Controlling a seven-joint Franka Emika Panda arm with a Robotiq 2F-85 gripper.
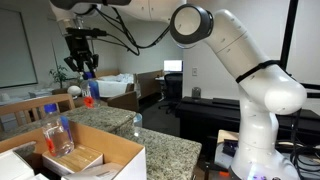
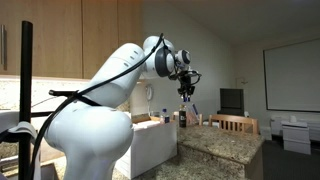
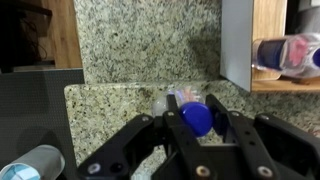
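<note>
My gripper is shut on a clear bottle with a blue cap. In exterior view 1 the held bottle hangs tilted below the fingers, an orange-red patch on its side, above and behind the open box. The wrist view looks down past the cap to the granite counter, with the box wall to the right. The bottle's lower part is mostly hidden there.
Inside the box stands another clear bottle. A small clear bottle is on the counter beyond the box. A white cup shows at the wrist view's lower left. Bare counter lies right of the box.
</note>
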